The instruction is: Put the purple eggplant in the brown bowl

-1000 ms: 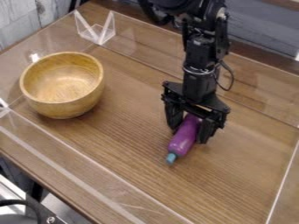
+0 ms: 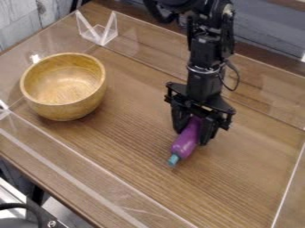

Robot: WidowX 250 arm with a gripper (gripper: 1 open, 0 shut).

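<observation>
The purple eggplant [image 2: 185, 142] lies right of the table's middle, its blue-green stem end pointing toward the front. My black gripper [image 2: 194, 127] reaches down from above and is shut on its rear part. The fingers hide that end of the eggplant. Across the table at the left stands the bowl [image 2: 81, 109], yellowish brown, upright and empty.
A clear, open-framed object [image 2: 98, 28] stands at the back left, behind the bowl. Bare wooden table [image 2: 131, 138] lies between the eggplant and the bowl. A raised edge runs along the right side.
The gripper's fingers have drawn in around the eggplant. Less of its rear part shows now. The bowl has stayed in place.
</observation>
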